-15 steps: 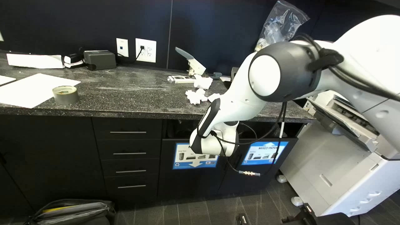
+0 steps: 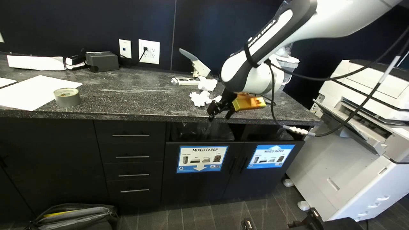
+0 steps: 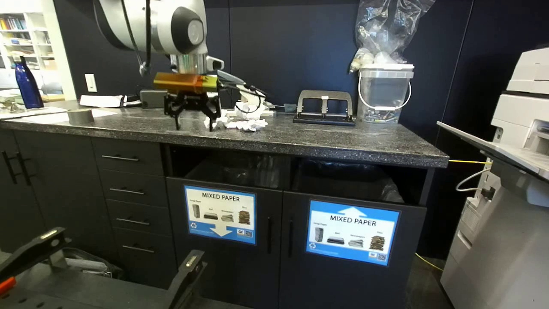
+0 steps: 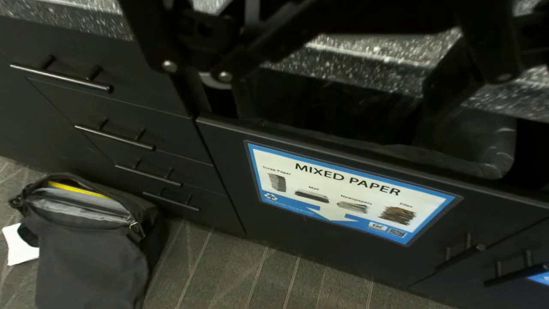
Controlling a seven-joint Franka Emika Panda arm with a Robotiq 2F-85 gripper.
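My gripper [image 3: 194, 126] hangs open at the counter's front edge, its black fingers spread with nothing between them. In exterior view 1 the gripper [image 2: 220, 114] is close to several crumpled white papers [image 2: 200, 99] on the dark speckled counter [image 2: 134, 97]. Those papers [image 3: 247, 124] lie behind and to the right of it in exterior view 2. From the wrist, the spread gripper frames the counter edge and the open bin slot [image 4: 339, 105] above a "MIXED PAPER" sign [image 4: 350, 193]. What lies inside that bin is too dark to tell.
A hole punch [image 3: 324, 108] and a clear bucket [image 3: 383, 95] stand on the right of the counter. Toward the left sits a tape roll [image 2: 67, 97]. A printer [image 2: 352, 153] flanks the cabinet, and a bag [image 4: 92, 242] rests on the floor.
The arm has lifted from low in front of the bin cabinet to counter height. The gripper, hidden earlier, now shows by the edge. The crumpled papers have not visibly moved.
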